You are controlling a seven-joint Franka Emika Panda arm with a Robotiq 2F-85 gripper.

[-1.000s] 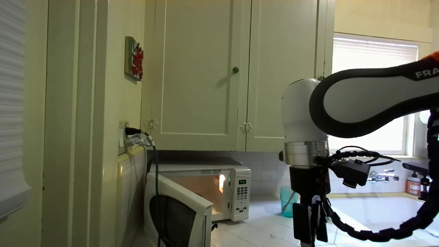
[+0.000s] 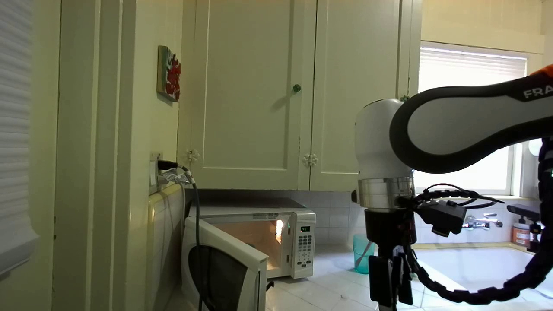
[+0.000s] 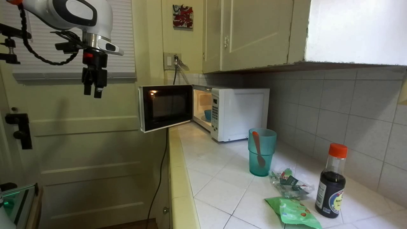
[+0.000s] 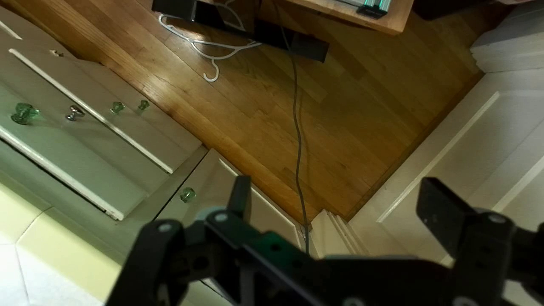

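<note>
My gripper is open and empty, its two black fingers spread wide above the wooden floor in the wrist view. In the second exterior view the gripper (image 3: 94, 93) hangs in front of the door, left of the counter and away from everything on it. The white microwave (image 3: 242, 112) stands at the counter's far end with its door (image 3: 166, 105) swung wide and its light on. A blue bowl (image 3: 208, 114) sits inside, partly hidden by the control panel side. A teal cup (image 3: 261, 152) holding a red spoon (image 3: 256, 143) stands on the counter in front of the microwave.
Nearer on the counter lie a clear wrapper (image 3: 290, 185) and a green bag (image 3: 293, 212), beside a dark sauce bottle (image 3: 331, 187) with a red cap. A black cord (image 2: 197, 233) hangs across the microwave door. Cabinets (image 2: 249, 88) overhang the counter.
</note>
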